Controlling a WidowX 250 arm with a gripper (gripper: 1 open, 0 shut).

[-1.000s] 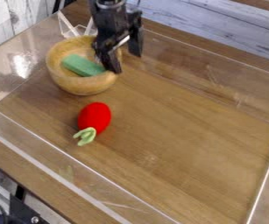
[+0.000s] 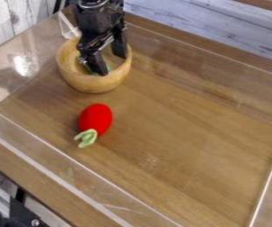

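A wooden bowl stands at the upper left of the table, with a green object inside, mostly hidden. My black gripper is down over the bowl and the green object, open; its fingertips are hard to make out. A red vegetable toy with a pale green top lies on the bare table below the bowl.
The wooden table is clear across its middle and right. Clear edging strips run along its left and right sides. A pale plank wall is behind it.
My gripper has moved left from the bowl's right side to over the bowl, now covering most of the green object.
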